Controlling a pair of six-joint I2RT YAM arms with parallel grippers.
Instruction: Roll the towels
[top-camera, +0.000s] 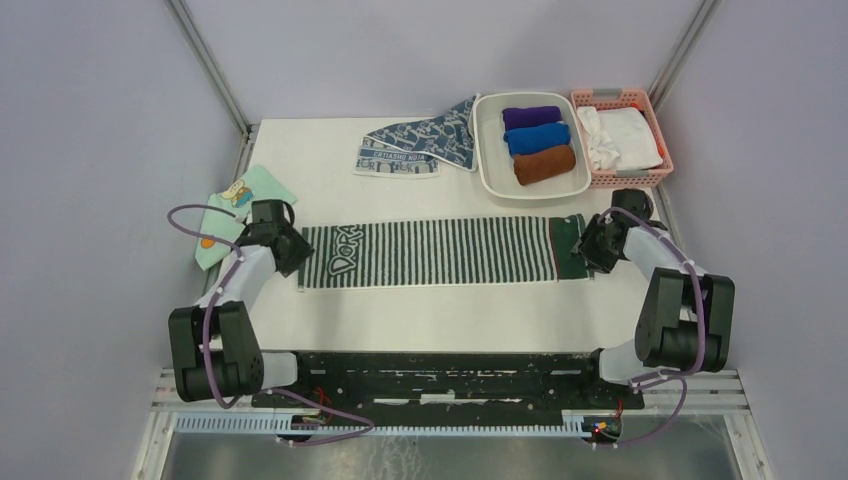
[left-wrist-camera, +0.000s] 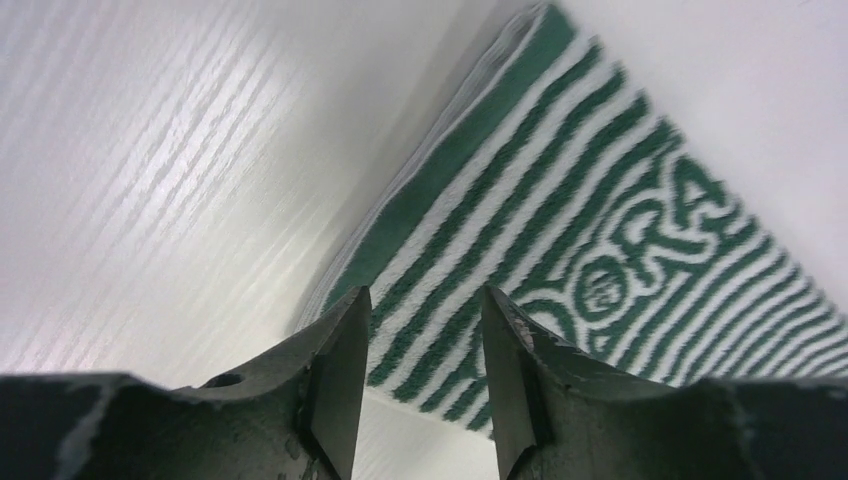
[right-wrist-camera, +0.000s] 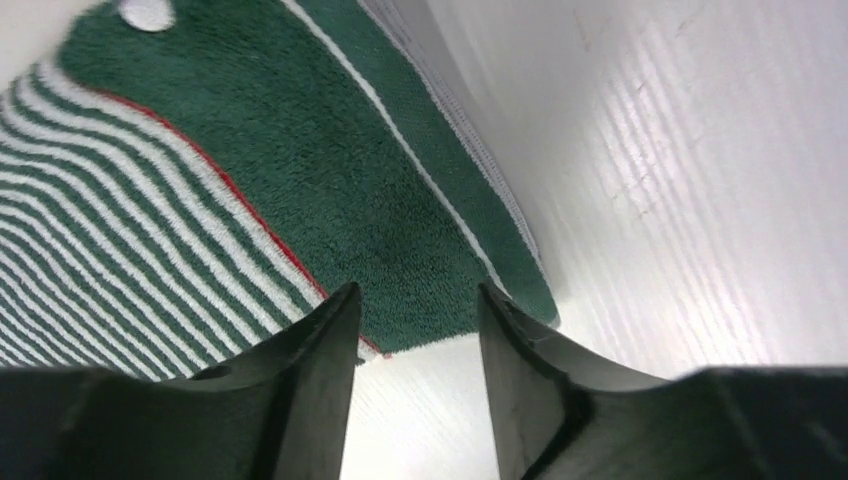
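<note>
A green and white striped towel (top-camera: 450, 250) lies spread flat and long across the table, folded lengthwise. Its left end carries white lettering; the right end (right-wrist-camera: 340, 180) is plain dark green past a red line. My left gripper (top-camera: 298, 262) is low over the left end, and in the left wrist view its fingers (left-wrist-camera: 335, 375) stand apart with the towel below them. Over the right end hangs my right gripper (top-camera: 588, 255), its fingers (right-wrist-camera: 325, 370) also parted. Nothing shows gripped in either one.
A white bin (top-camera: 486, 150) at the back holds purple, blue and brown rolled towels (top-camera: 545, 164). Beside it stands a pink basket (top-camera: 660, 172) with white cloth. A blue patterned towel (top-camera: 420, 135) lies behind, and a pale green cloth (top-camera: 262, 185) at far left. The table's front (top-camera: 450, 320) is clear.
</note>
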